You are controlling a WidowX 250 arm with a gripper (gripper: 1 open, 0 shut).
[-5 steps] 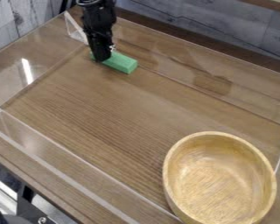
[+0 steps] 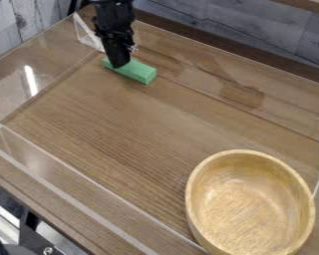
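Observation:
A black robot gripper (image 2: 120, 54) reaches down from the top of the view near the back left. Just below it, a green rectangular block (image 2: 136, 72) lies on the brown wooden surface (image 2: 149, 149), its left end partly hidden under the gripper. Whether the fingers are open, shut or around the block is too small to tell.
A large pale wooden bowl (image 2: 249, 201) stands at the front right. The middle and back right of the surface are clear. Raised edges run along the back and the left, with dark parts at the lower left corner.
The gripper and the green block have hardly moved over the last second. The bowl has not moved.

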